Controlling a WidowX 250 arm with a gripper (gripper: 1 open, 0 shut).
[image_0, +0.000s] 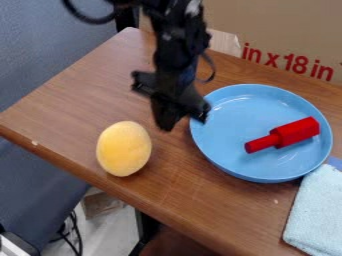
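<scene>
The black gripper (178, 108) is low over the wooden table, between a yellow oval object (123, 149) and the blue plate (241, 110), close to the plate's left edge. Its fingers are dark and blurred, so whether it is open or shut is unclear. The yellow object lies on the table at the left, apart from the gripper. A red rolling-pin-like object (282, 136) rests on the plate.
A light blue cloth (318, 215) lies at the front right. A cardboard box (281, 30) stands behind the table (74, 110). The table's left edge drops to a grey chair and floor. The back left of the tabletop is clear.
</scene>
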